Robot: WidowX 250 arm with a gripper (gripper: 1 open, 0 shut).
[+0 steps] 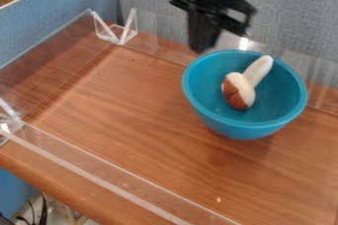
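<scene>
A teal bowl [251,118] sits at the right of the wooden board. Inside it lies a white toy with a brown rounded end [238,94]. Above the bowl's back left, the black gripper [201,39] is raised and motion-blurred, apart from the toy; it looks shut, with nothing visible between its fingers.
The wooden board [119,120] is clear left and front of the bowl, edged by clear plastic walls and corner brackets [114,34]. A blue side panel and grey back wall border it.
</scene>
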